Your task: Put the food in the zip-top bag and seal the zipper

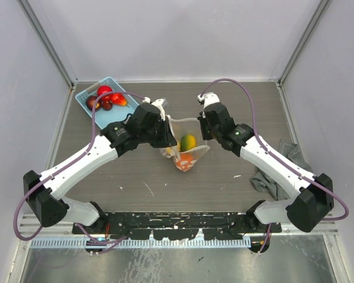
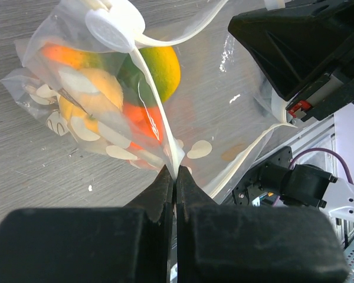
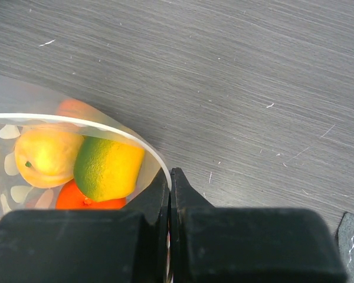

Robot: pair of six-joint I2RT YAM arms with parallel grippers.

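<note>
The clear zip top bag is held with its mouth spread between both arms. Inside it are a green-yellow mango, a yellow-orange fruit and a red-orange piece. My left gripper is shut on one side of the bag's rim, whose white strip runs into the fingertips. On the opposite side, the rim passes between the shut fingers of my right gripper. A round white plastic piece sits on the bag's edge in the left wrist view.
At the back left stands a blue basket with several red and dark vegetables. A grey cloth lies crumpled at the right. Bare table surrounds the bag in front.
</note>
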